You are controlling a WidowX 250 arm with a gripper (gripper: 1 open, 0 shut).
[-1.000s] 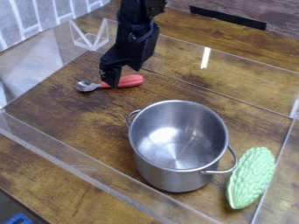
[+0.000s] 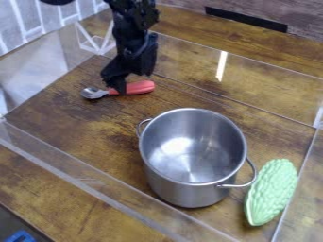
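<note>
My black gripper (image 2: 124,79) reaches down from the top of the camera view, its fingertips low over a spoon with a red handle (image 2: 136,88) and metal head (image 2: 93,93). The spoon lies on the wooden surface at left of centre. The fingertips are dark and small, so whether they touch or straddle the handle is unclear.
A steel pot (image 2: 191,163) with side handles stands at lower centre right, with a mint-green, bumpy toy bitter melon to its right. Clear plastic walls edge the work area. The wood between spoon and pot and at the back right is clear.
The arm has shifted slightly, its fingers coming down and left toward the spoon's handle. The spoon, pot and toy bitter melon look unmoved.
</note>
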